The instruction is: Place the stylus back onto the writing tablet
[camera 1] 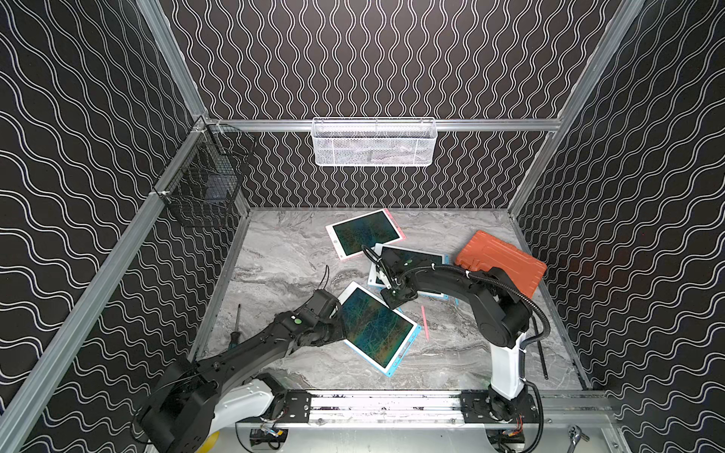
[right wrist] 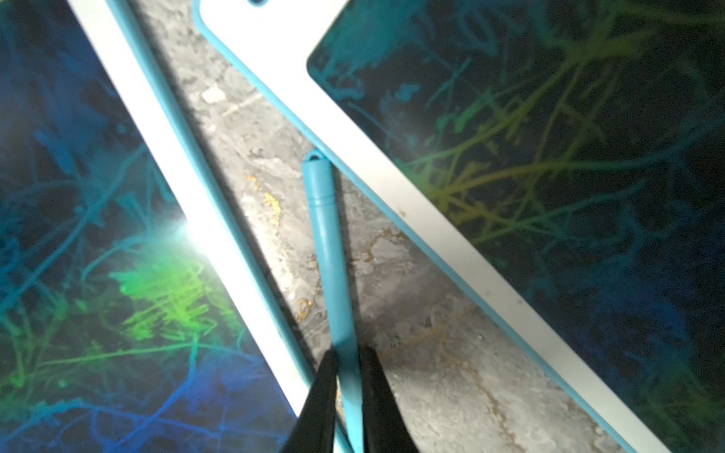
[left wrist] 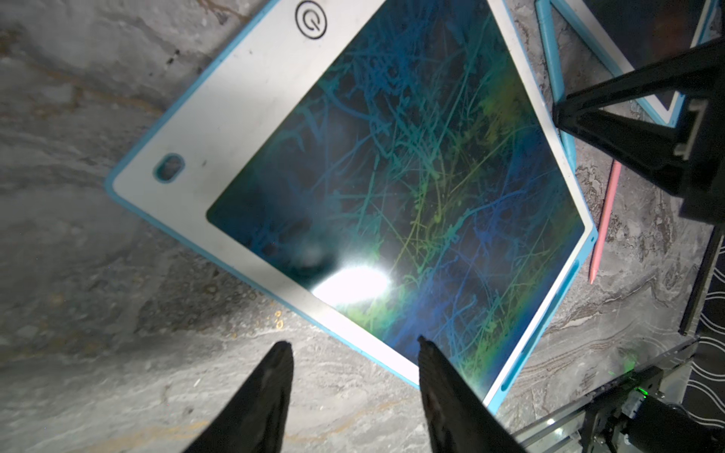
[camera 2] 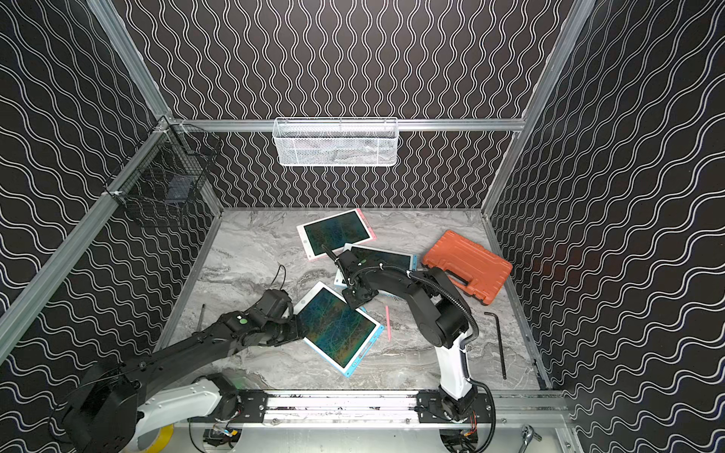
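Note:
A slim blue stylus (right wrist: 333,264) lies on the marble surface in the narrow gap between two blue-edged tablets, its looped end close against one tablet's edge. My right gripper is shut on its shaft, one finger on either side. The nearer tablet (camera 1: 377,328) lies flat at an angle, a long empty slot (left wrist: 540,332) along its blue edge. Behind it, the second blue-edged tablet (camera 1: 372,281) is partly covered by my right arm. Above bare marble beside the nearer tablet, my left gripper stands open with nothing between its fingers.
A pink stylus (camera 1: 425,322) lies right of the nearer tablet. A pink-edged tablet (camera 1: 366,232) sits at the back. The orange case (camera 1: 502,260) occupies the right side, with a black rod (camera 2: 498,347) near it. Free marble lies at the left back.

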